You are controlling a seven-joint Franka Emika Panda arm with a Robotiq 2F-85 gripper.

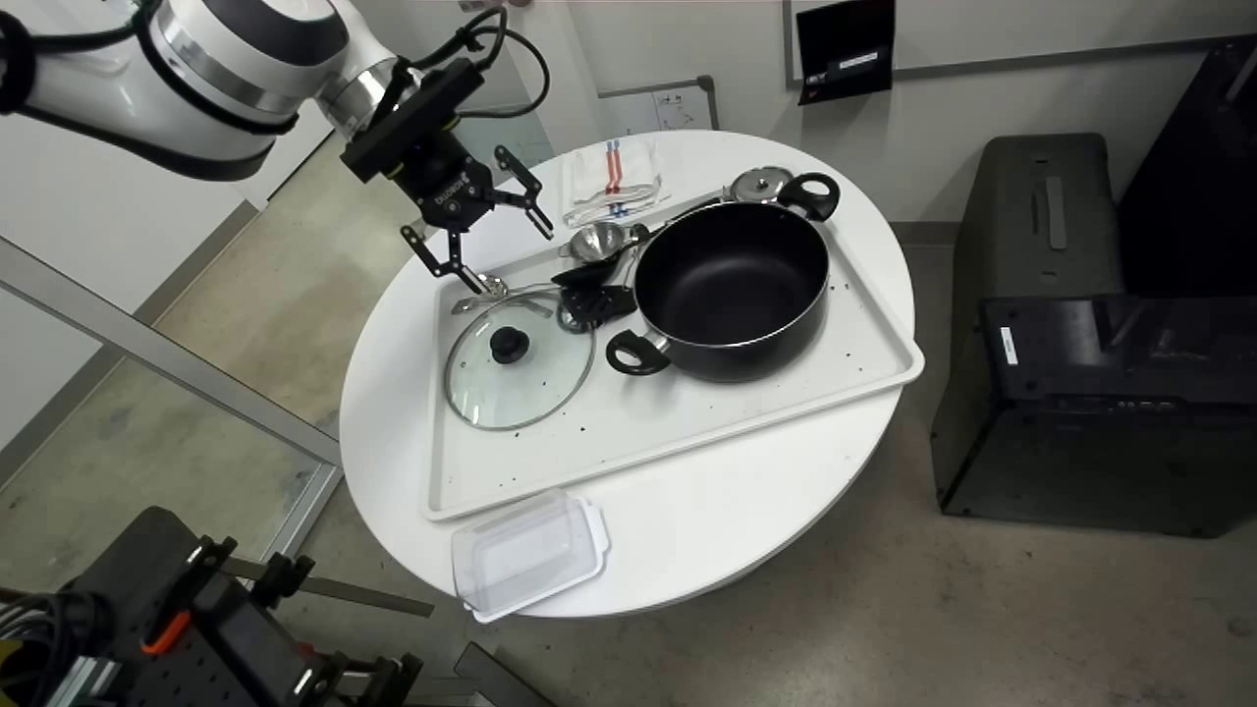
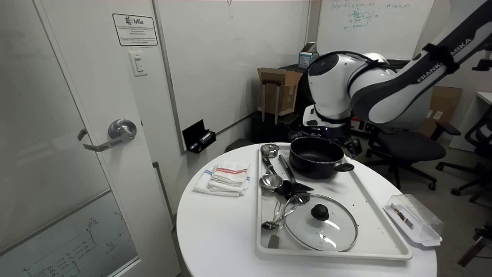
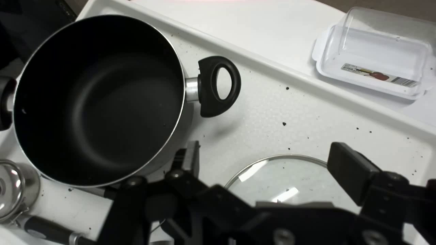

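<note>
My gripper (image 1: 510,254) stands wide open above the tray, its fingers well apart and nothing between them. The glass lid (image 1: 536,377) with its black knob (image 1: 509,344) lies flat on the tray, below the gripper in the wrist view. To the lid's side sits the black pot (image 1: 731,277), upright and empty, with a looped handle (image 3: 220,86) toward the lid. In the second exterior view the pot (image 2: 316,159) partly hides the gripper. The lid's knob cannot be seen in the wrist view, where the gripper's own parts cover much of the lid (image 3: 294,179).
A white tray (image 1: 672,436) holds the pot, lid, a small strainer (image 1: 596,242), dark utensils (image 1: 595,304) and a small steel pot (image 2: 270,150). Folded towels (image 2: 226,179) lie outside it, as does a clear-covered butter dish (image 1: 530,554). The tray's front strip is clear.
</note>
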